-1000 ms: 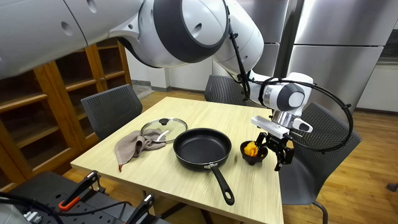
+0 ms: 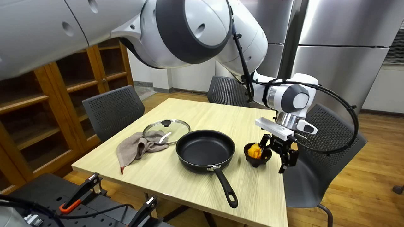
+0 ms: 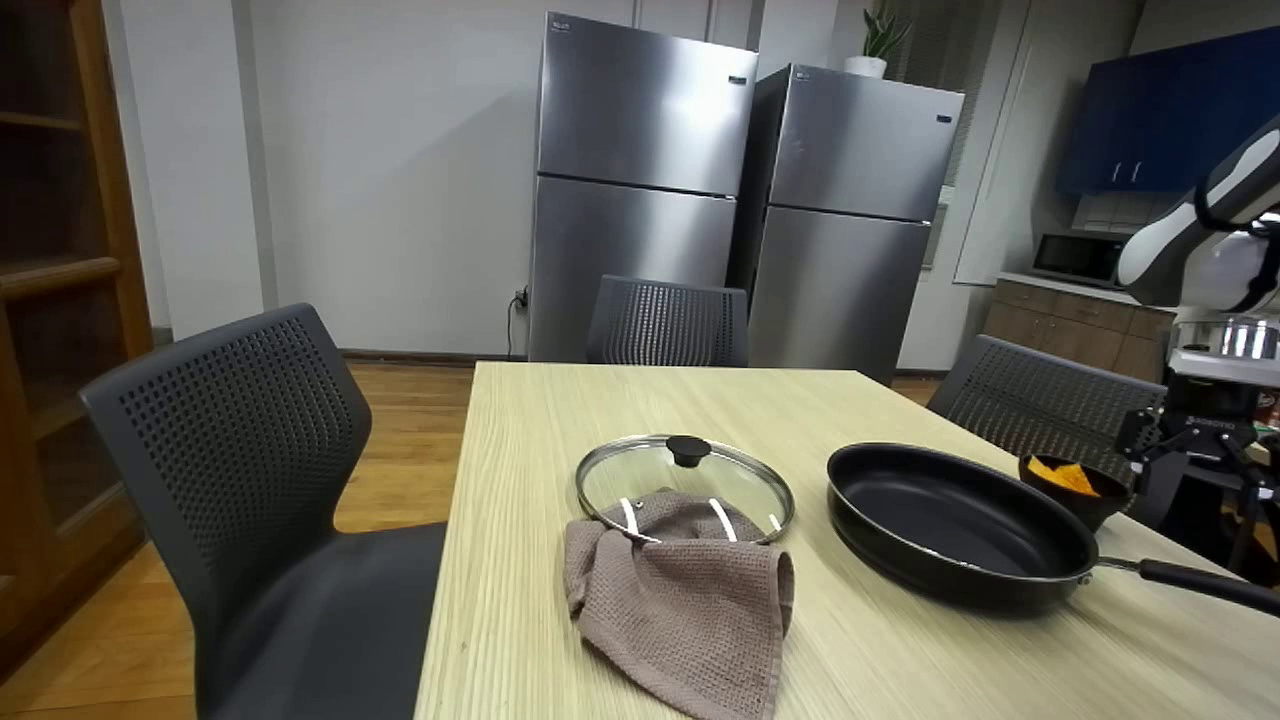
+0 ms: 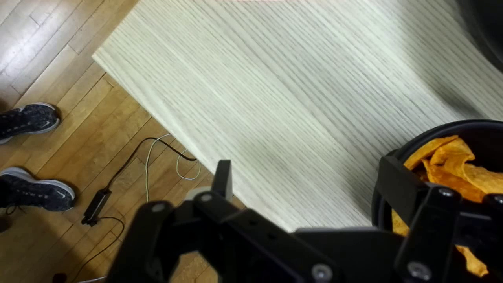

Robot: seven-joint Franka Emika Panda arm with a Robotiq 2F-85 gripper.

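Observation:
A small black bowl (image 2: 256, 162) holding orange chips (image 2: 254, 151) stands near the table's right edge. My gripper (image 2: 273, 155) is beside it, its fingers spread wide and nothing between them. From the wrist view, one finger (image 4: 401, 186) overlaps the rim of the bowl (image 4: 488, 147) and partly hides the chips (image 4: 452, 165); whether it touches the rim I cannot tell. The opposite finger (image 4: 223, 178) appears out past the table edge. Left of the bowl sits an empty black frying pan (image 2: 205, 148), its handle pointing toward the near right.
A glass lid (image 3: 686, 454) rests partly on a brown cloth (image 3: 690, 618) left of the pan. A dark chair (image 2: 322, 159) stands close behind the gripper. Bare table (image 2: 227, 117) lies beyond the pan, and more is free near the front right corner.

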